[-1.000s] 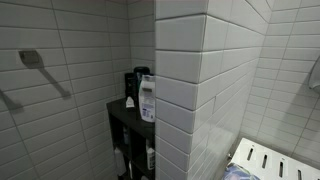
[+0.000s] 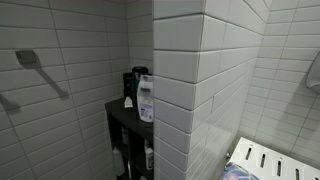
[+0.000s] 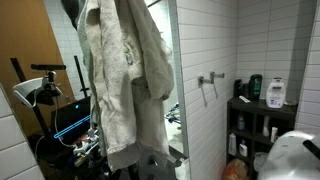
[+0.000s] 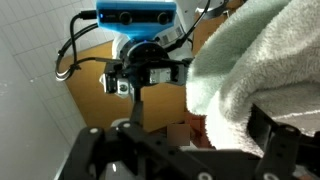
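A pale towel (image 4: 285, 75) fills the right side of the wrist view, its folded edge curving down toward the middle. My gripper is open there, dark fingers spread wide. The right finger (image 4: 262, 128) overlaps the cloth in the picture, and the left finger (image 4: 128, 130) is clear of it. Some cloth appears between the fingers, but contact and depth cannot be judged. In exterior view 2 a large beige towel (image 3: 125, 75) hangs in long folds at the left. My gripper does not show clearly in either exterior view.
A black shelf (image 3: 245, 112) holds several bottles, with a white jug (image 3: 277, 93) on top. Hooks (image 3: 206, 79) stick out from the tiled wall. A slatted white seat (image 2: 270, 162) is at lower right in exterior view 1. Cabled equipment (image 4: 145, 45) stands beyond my fingers.
Exterior view 1 has shifted very slightly.
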